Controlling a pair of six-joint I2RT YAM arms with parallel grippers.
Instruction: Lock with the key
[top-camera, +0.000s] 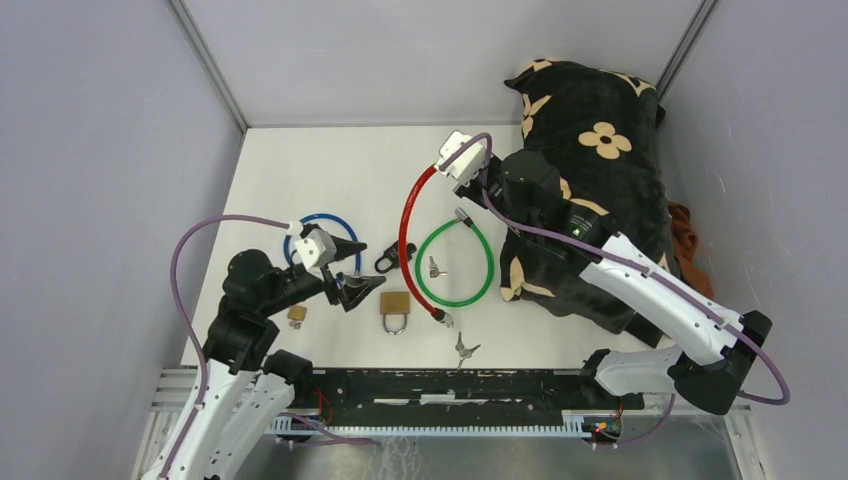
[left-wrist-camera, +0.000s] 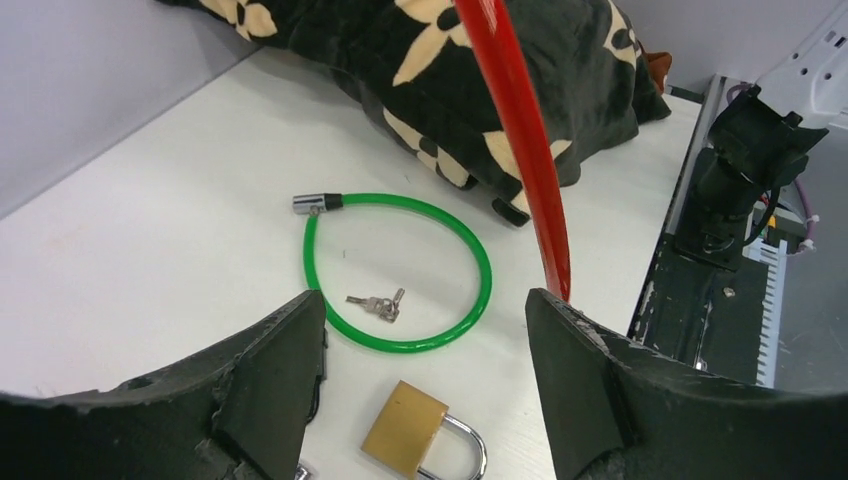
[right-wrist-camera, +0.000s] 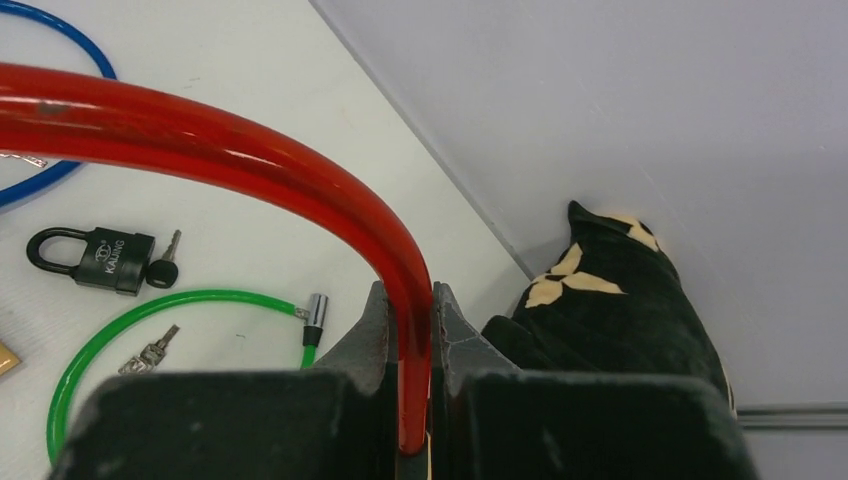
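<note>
My right gripper is shut on a red cable lock (top-camera: 407, 220), which hangs down in a curve over the table to a metal end. My left gripper stands open at the left of the red lock, nothing between its fingers. On the table lie a brass padlock (left-wrist-camera: 395, 430), a black padlock (right-wrist-camera: 110, 260) with a key beside it, a green cable lock (left-wrist-camera: 400, 345), a blue cable lock (top-camera: 340, 219), keys (left-wrist-camera: 380, 305) inside the green loop, more keys (top-camera: 462, 350) at the front edge, and a small padlock (top-camera: 297, 316) at front left.
A large black patterned pillow (top-camera: 590, 140) fills the right side, with a brown cloth (top-camera: 685, 250) beside it. Walls (top-camera: 130, 150) enclose the table. The white table's back left (top-camera: 310, 170) is clear.
</note>
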